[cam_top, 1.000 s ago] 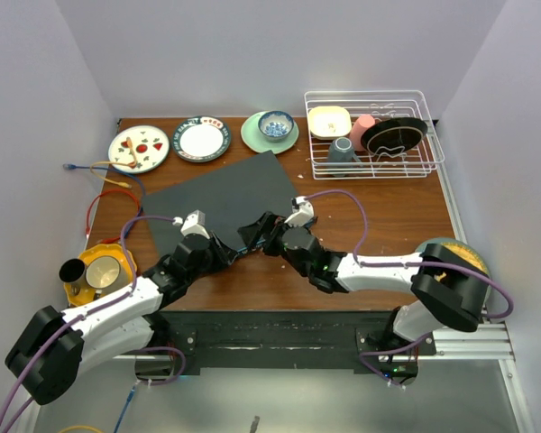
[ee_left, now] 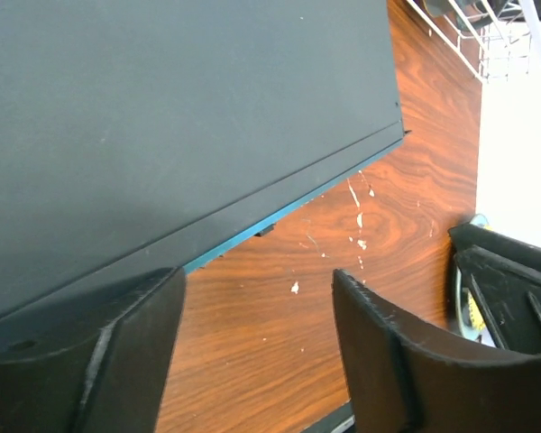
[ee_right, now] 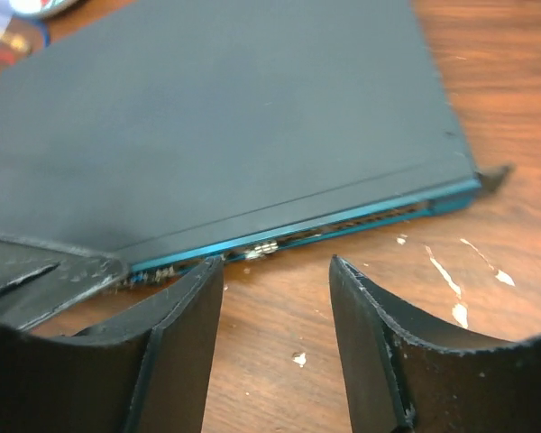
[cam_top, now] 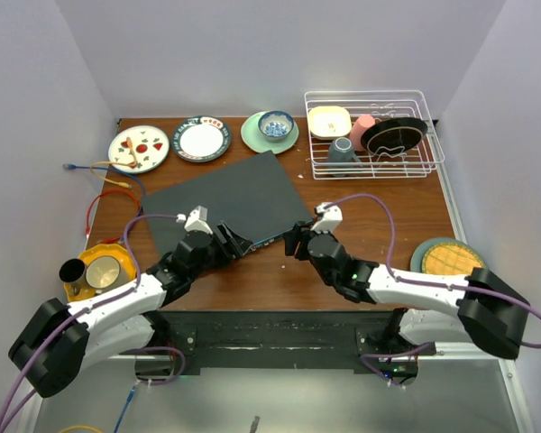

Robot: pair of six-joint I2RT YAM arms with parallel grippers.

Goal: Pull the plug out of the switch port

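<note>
The dark grey switch [cam_top: 225, 198] lies flat on the wooden table, its blue-edged port side toward the arms. My left gripper [cam_top: 234, 236] hovers at the front edge, open, with nothing seen between its fingers. My right gripper [cam_top: 299, 236] stands just in front of the switch's port edge, a little left of its front right corner, its fingers [ee_right: 162, 361] apart and empty. In the right wrist view a small clear piece [ee_right: 261, 250] sits in the port row [ee_right: 176, 269]; whether it is a plug is hard to tell.
A dish rack [cam_top: 374, 162] stands at the back right, plates [cam_top: 201, 137] along the back, a yellow tray [cam_top: 124, 280] with mugs at left, coiled cables at upper left and a round plate [cam_top: 455, 262] at right.
My right gripper has moved back to the right, away from the front port row. The left gripper's fingers have spread and turned slightly rightward.
</note>
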